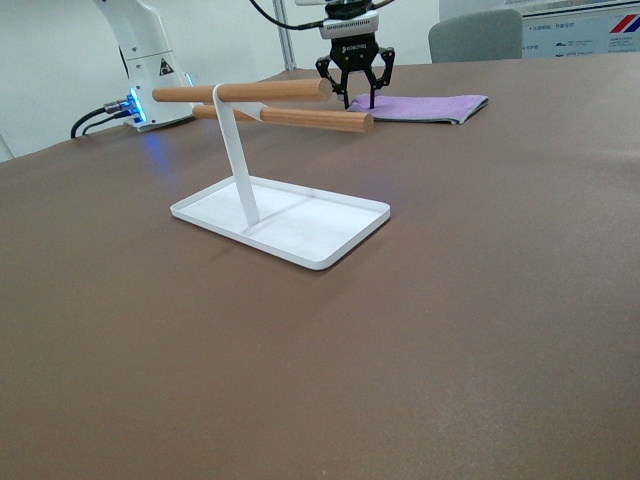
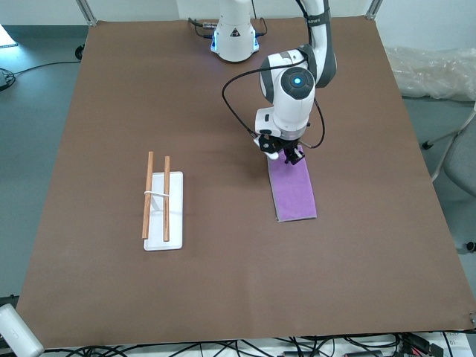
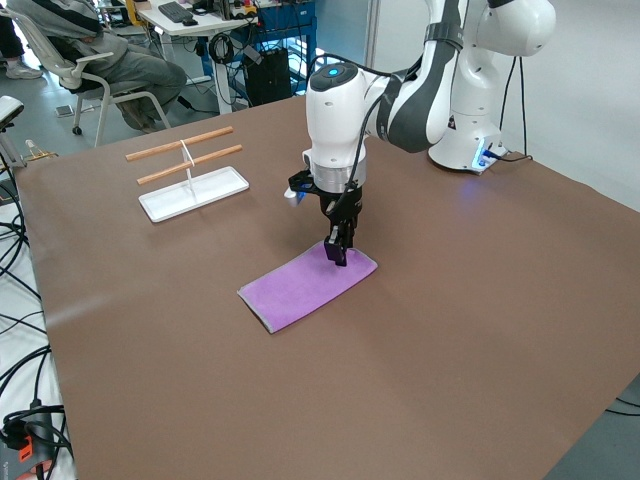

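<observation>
A purple cloth [image 2: 293, 195] lies flat on the brown table, also seen in the top view [image 1: 430, 108] and right view [image 3: 300, 288]. My gripper [image 1: 358, 101] points down over the cloth's far part, fingertips at or just on it; whether they touch is unclear. Its two black fingers look apart in the top view, with nothing visible between them. A white rack [image 2: 156, 223] with two wooden bars [image 1: 300, 116] stands on the table to the left of the cloth in the left view.
The robot base [image 2: 235, 37] sits at the table's back, with cables around it. The brown table [image 2: 260, 275] is otherwise clear around the cloth and rack. A white cylinder [image 2: 18, 331] and cables lie beyond the front edge.
</observation>
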